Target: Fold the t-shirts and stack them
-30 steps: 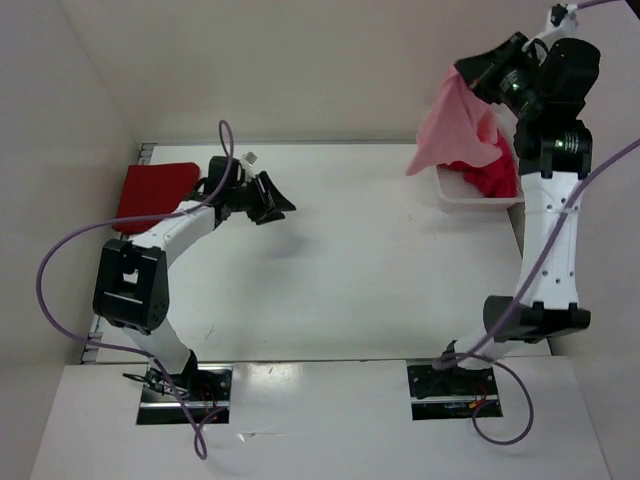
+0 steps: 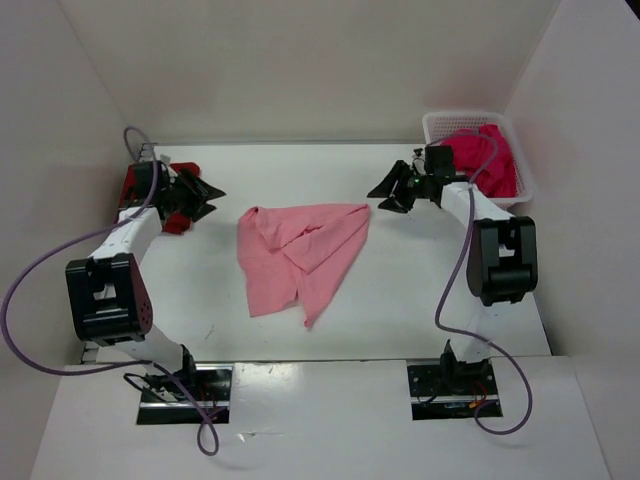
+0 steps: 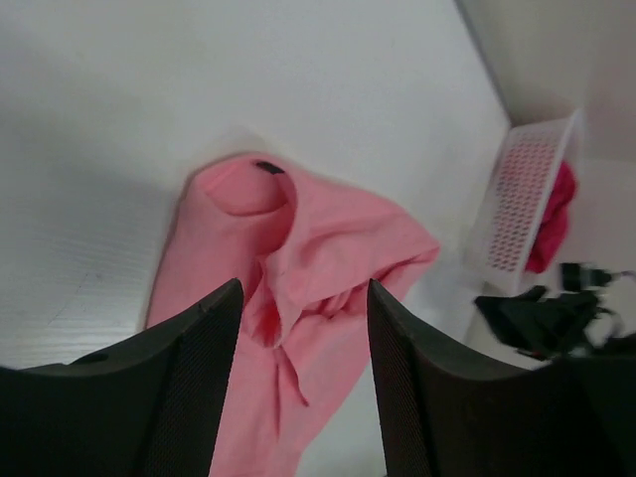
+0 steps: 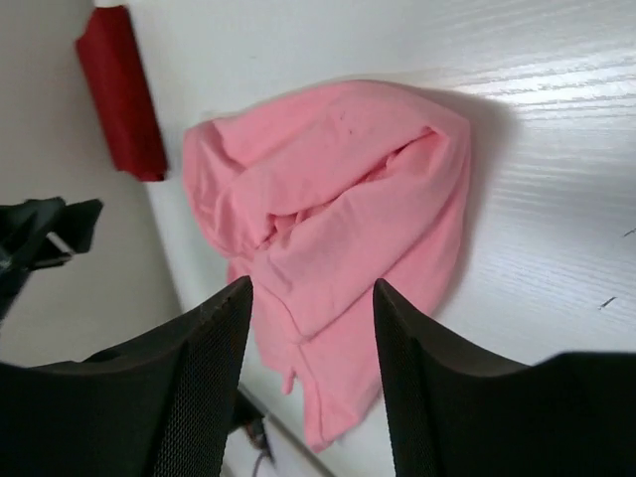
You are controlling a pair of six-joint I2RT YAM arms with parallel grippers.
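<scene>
A crumpled pink shirt (image 2: 285, 250) lies on the table between my two arms, its lower part trailing to a point at the front. My left gripper (image 2: 212, 202) hovers to the left of the shirt. In the left wrist view its fingers (image 3: 211, 338) stand apart with no cloth between them. To the right of the shirt, my right gripper (image 2: 380, 200) is open and clear of the cloth, which shows beyond its fingers (image 4: 227, 333) in the right wrist view. A dark red folded shirt (image 2: 180, 222) sits at the far left, partly hidden behind my left arm.
In the back right corner stands a white basket (image 2: 434, 122) with red cloth (image 2: 490, 160) in it. Bare table (image 2: 420, 290) surrounds the pink shirt on the front and right. Walls rise at the back and sides.
The pink shirt hung from my right gripper over the basket; now it lies on the table, released. My right arm has drawn lower; the left has shifted left.
</scene>
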